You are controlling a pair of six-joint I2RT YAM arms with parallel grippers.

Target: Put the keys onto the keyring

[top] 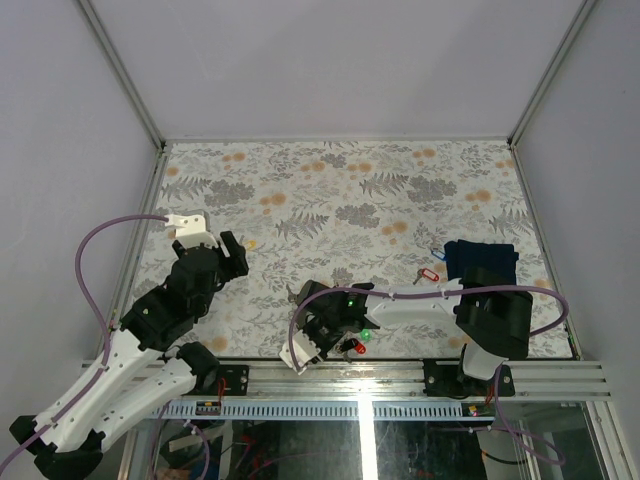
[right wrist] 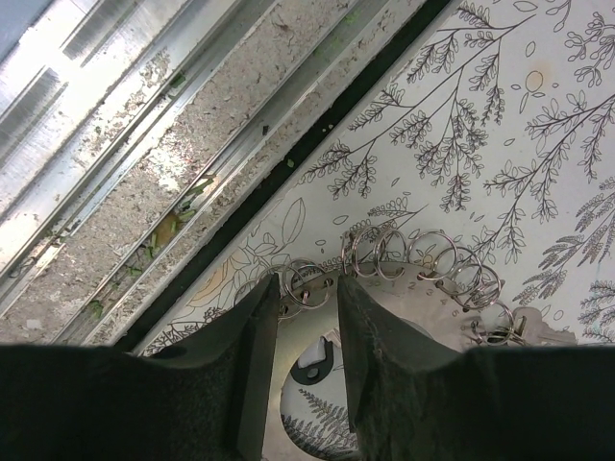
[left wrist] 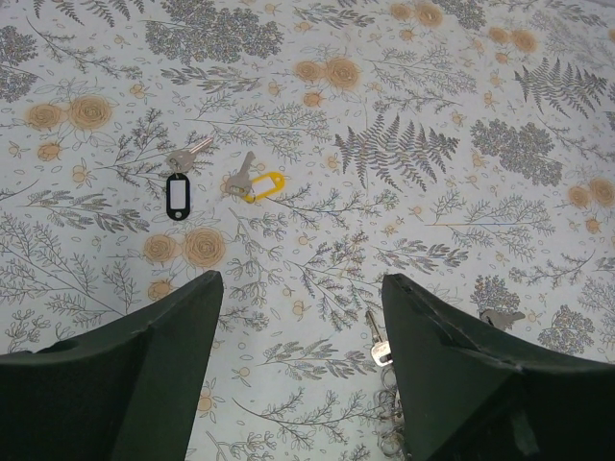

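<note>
The keyring [right wrist: 437, 322] is a curved metal plate with several small rings along its edge, lying near the table's front rail in the right wrist view. Above it, the right gripper stands open over the plate's rim, its fingers a short gap apart with nothing seen held. A key with a black tag [left wrist: 178, 197] and a key with a yellow tag [left wrist: 264, 186] rest on the table in the left wrist view. The left gripper hangs over bare cloth, open and empty. Another key [left wrist: 378, 341] lies beside its right finger, near some rings.
A red tag [top: 429, 274] and a blue tag [top: 438, 254] lie on the right beside a folded dark cloth [top: 482, 259]. Green and red tags [top: 359, 348] sit close to the right arm. The back half of the table is clear.
</note>
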